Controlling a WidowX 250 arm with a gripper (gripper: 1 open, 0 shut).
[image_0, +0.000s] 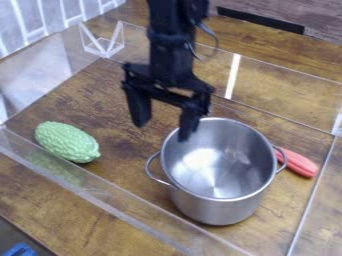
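Observation:
My black gripper (163, 112) hangs over the table, blurred, with its fingers spread open and nothing seen between them, just behind and left of the steel pot's rim. The empty steel pot (218, 185) stands at the right front, handles on both sides. A green bumpy bitter melon (66, 141) lies at the left. A red-handled object (298, 162) lies to the right of the pot, partly hidden behind it.
Clear plastic low walls border the wooden table (107, 105). The back of the table is bare. A blue object (16, 248) shows at the bottom left corner.

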